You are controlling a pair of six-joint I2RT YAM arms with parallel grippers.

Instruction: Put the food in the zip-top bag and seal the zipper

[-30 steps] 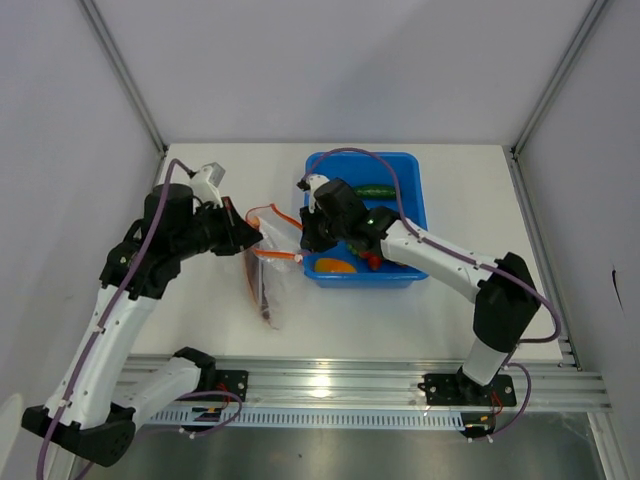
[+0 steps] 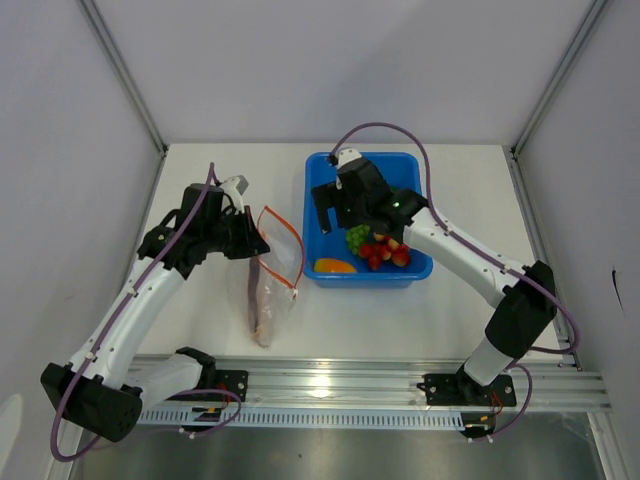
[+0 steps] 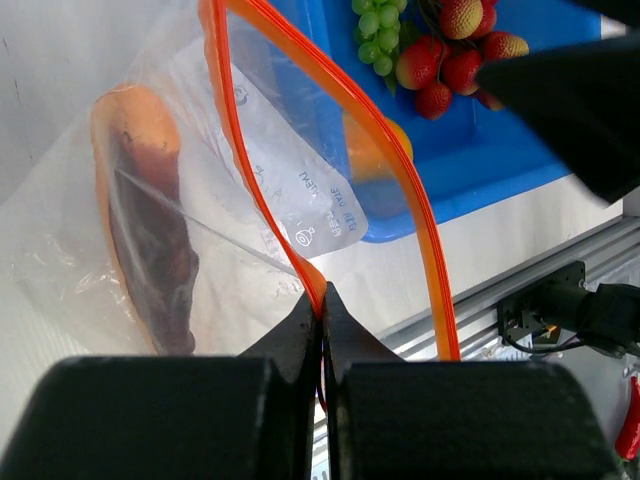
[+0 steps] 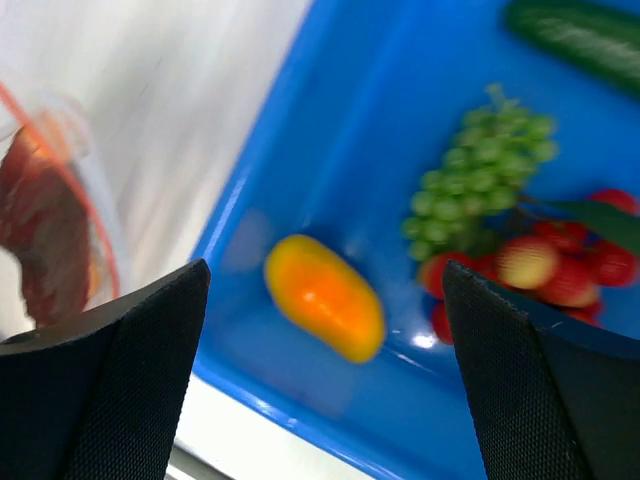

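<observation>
The zip top bag [image 2: 275, 290] hangs upright from my left gripper, which is shut on its orange-edged rim; the mouth is open. A long brown food item [image 3: 150, 230] with an orange end lies inside. My right gripper, open and empty, is above the blue bin [image 2: 395, 280]. Below it are an orange mango-like item [image 4: 325, 300], green grapes [image 4: 475, 175], red lychee-like fruit [image 4: 565, 265] and a cucumber [image 4: 570, 35].
The bin stands right of the bag on the white table. The table is clear at the right and front. Metal rails run along the table's edges.
My right gripper has left the bag's mouth and moved up and right over the bin. My left arm has shifted slightly, still at the bag.
</observation>
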